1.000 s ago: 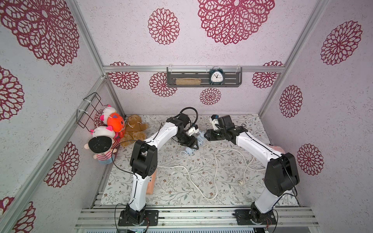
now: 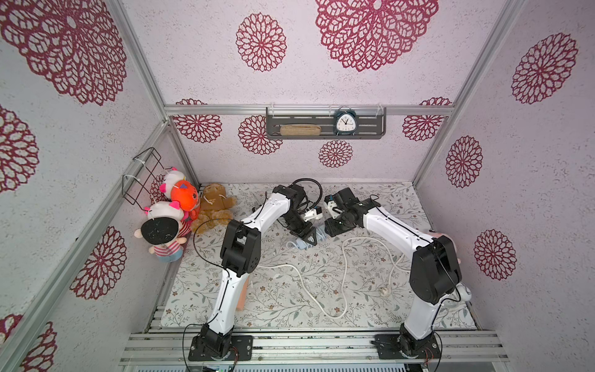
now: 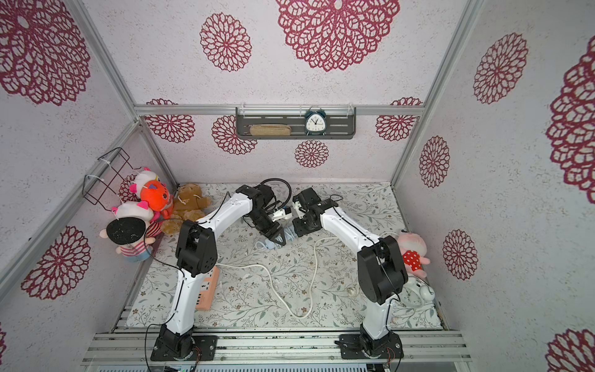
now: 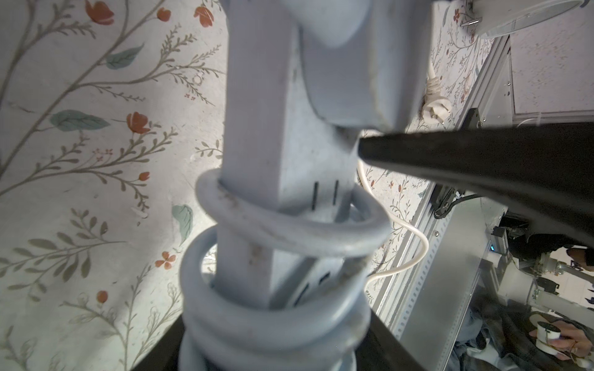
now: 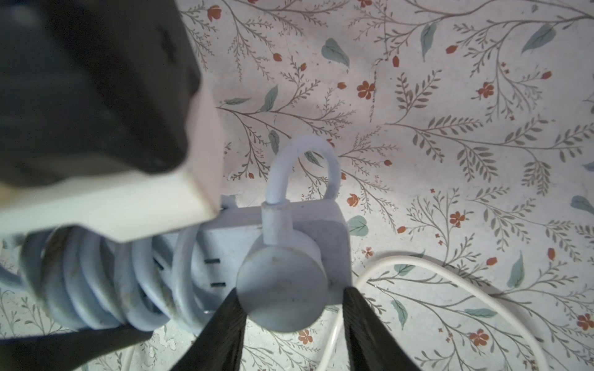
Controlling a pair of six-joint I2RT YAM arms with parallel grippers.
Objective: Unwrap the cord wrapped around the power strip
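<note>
A pale blue-grey power strip point(image 4: 260, 142) is held in my left gripper, its cord point(image 4: 290, 228) coiled around it several times. My left gripper point(image 2: 308, 236) is shut on the wrapped strip; in the left wrist view the coils sit low, over its fingers. My right gripper point(image 2: 329, 228) is at the strip's other end. In the right wrist view its fingertips point(image 5: 354, 303) are on either side of the round plug point(image 5: 281, 284), from which the cord loops up; whether they grip it is unclear.
A long white cable point(image 2: 303, 288) snakes over the front table. An orange strip point(image 3: 207, 288) lies front left. Plush toys point(image 2: 213, 204) crowd the left, another point(image 3: 412, 251) is at the right. A shelf point(image 2: 372, 124) hangs on the back wall.
My right gripper has moved left and down toward the strip, closing the space between the grippers. The left gripper has shifted slightly right and down with the strip.
</note>
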